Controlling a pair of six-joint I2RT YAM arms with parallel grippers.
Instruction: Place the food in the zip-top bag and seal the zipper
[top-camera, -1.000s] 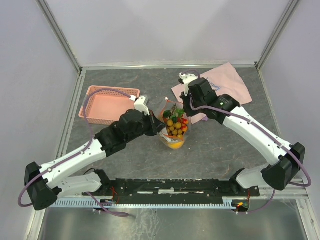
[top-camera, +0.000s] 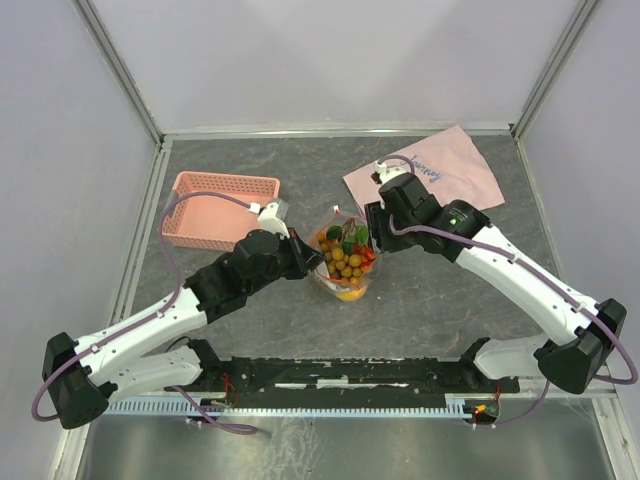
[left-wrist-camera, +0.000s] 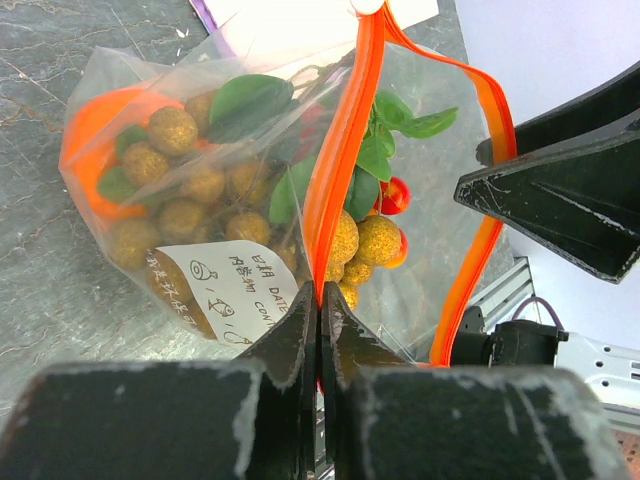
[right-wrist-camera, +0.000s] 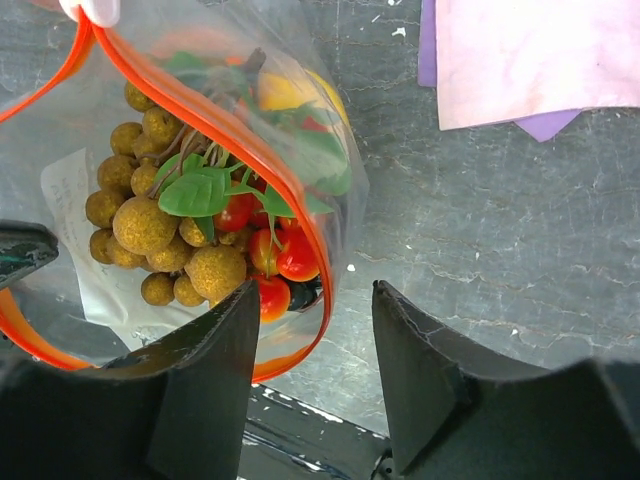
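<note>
The clear zip top bag (top-camera: 335, 284) with an orange zip rim (left-wrist-camera: 340, 150) stands mouth open at the middle of the table. Inside are yellow-brown balls (right-wrist-camera: 145, 225), red tomatoes (right-wrist-camera: 297, 256), green leaves (right-wrist-camera: 197, 192) and a yellow-orange item (top-camera: 352, 294) at the bottom. On the bag's left rim my left gripper is shut, pinching the orange strip. My right gripper stands open at the opposite side. In the left wrist view, the right rim appears to pass between its fingers, unpinched.
A pink basket (top-camera: 210, 217), seemingly empty, stands at the back left. Behind the right arm lies a pink cloth or paper (top-camera: 455, 170) with lettering, with something purple (right-wrist-camera: 428, 45) under it. The table on the right is otherwise clear.
The left gripper has shifted slightly left, drawing the bag's rim with it. My right gripper has moved right and towards the front, turned, and its fingers now show spread beside the rim.
</note>
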